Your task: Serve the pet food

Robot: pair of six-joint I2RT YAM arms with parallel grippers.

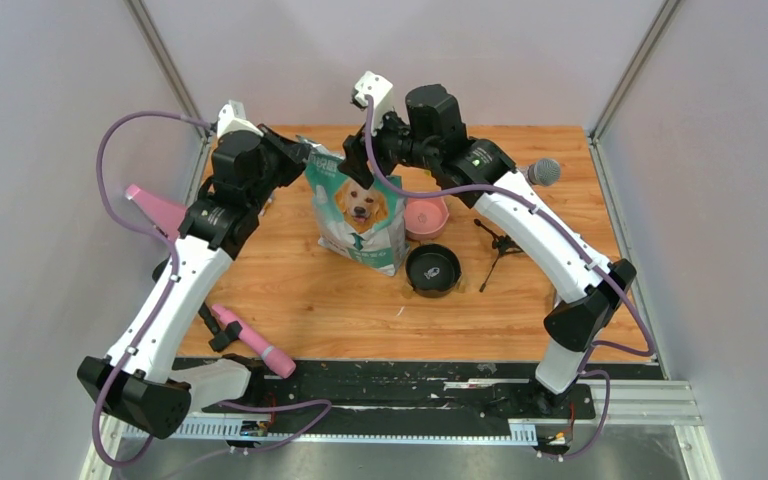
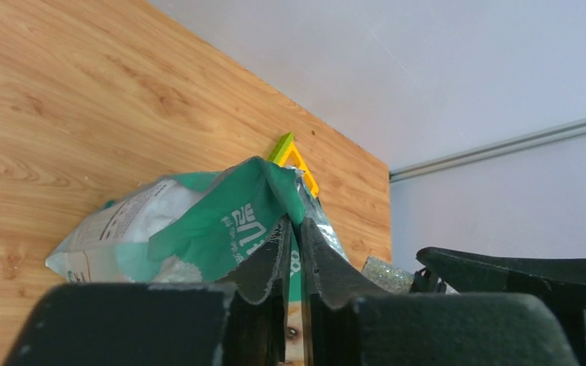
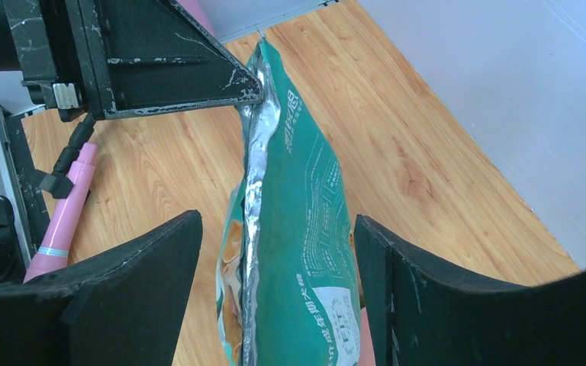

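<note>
A green and white pet food bag [image 1: 360, 225] with a dog's face stands at the back middle, its foil top edge [image 3: 259, 152] facing up. My left gripper has its fingers nearly closed around the bag's top corner. Above the bag's right part hangs my right gripper, open, with the bag between and below its spread fingers. A pink bowl [image 1: 426, 215] and a black bowl [image 1: 433, 266] sit right of the bag.
A black stand [image 1: 500, 250] lies at the right, a yellow object [image 2: 294, 156] behind the bag. A pink rod [image 1: 260, 345] and pink dryer-like object [image 1: 155, 205] are at the left. The front middle is fairly clear.
</note>
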